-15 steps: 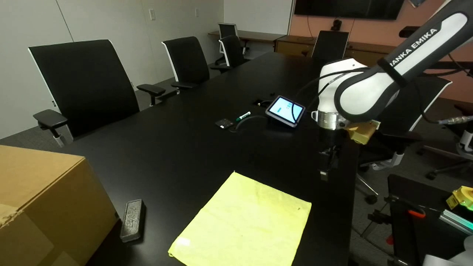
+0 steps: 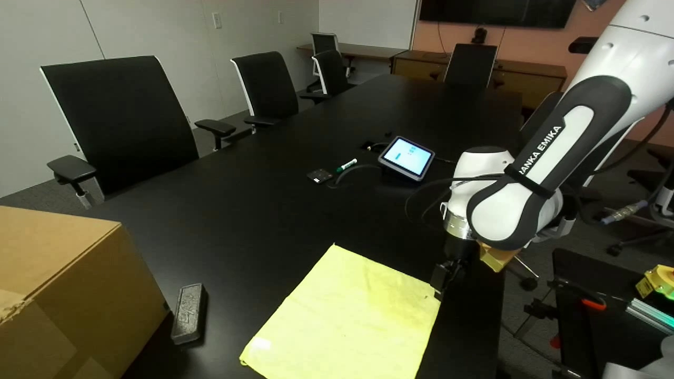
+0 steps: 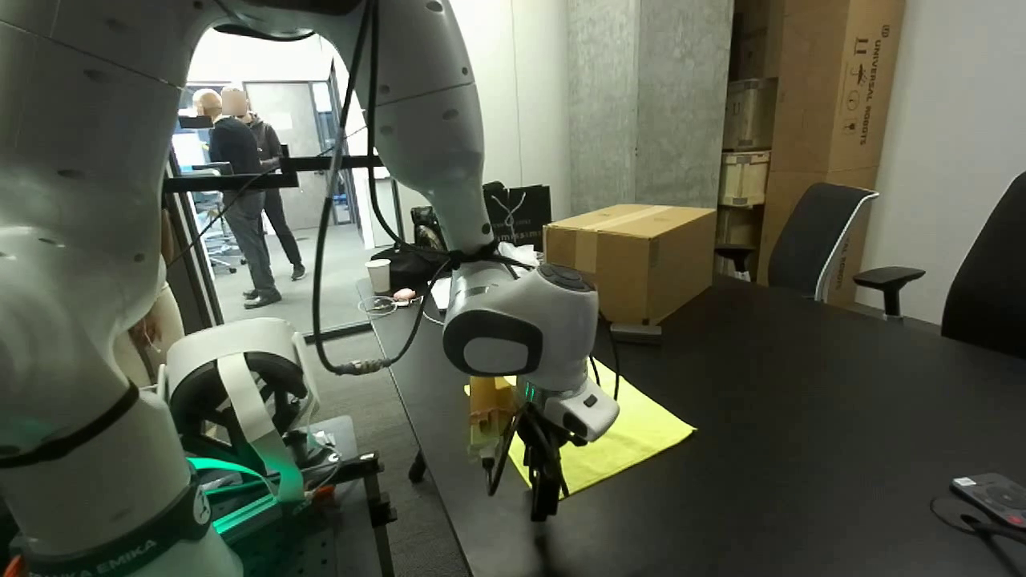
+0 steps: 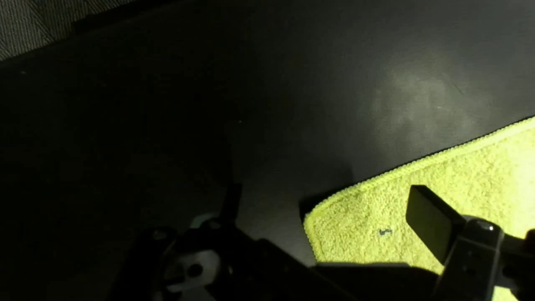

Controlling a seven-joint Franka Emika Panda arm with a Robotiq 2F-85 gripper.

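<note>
A yellow cloth (image 2: 347,316) lies flat on the black table, and its right corner reaches my gripper (image 2: 440,285). In the wrist view the gripper is open, its fingers wide apart. One finger (image 4: 432,223) stands over the cloth (image 4: 366,220), and the other (image 4: 231,203) is over bare table. The cloth's corner, with a small dark mark near it, lies between them. In exterior view 2 the gripper (image 3: 544,481) points down by the near edge of the cloth (image 3: 616,442); whether it touches the cloth I cannot tell.
A cardboard box (image 2: 76,290) and a dark eraser-like block (image 2: 189,313) are left of the cloth. Farther back are a tablet (image 2: 407,158), a green marker (image 2: 347,166) and a small black device (image 2: 319,176). The table between is clear.
My arm has come down and toward the cloth, bringing the gripper from above bare table to the cloth's right corner. The cloth lies essentially as before.
</note>
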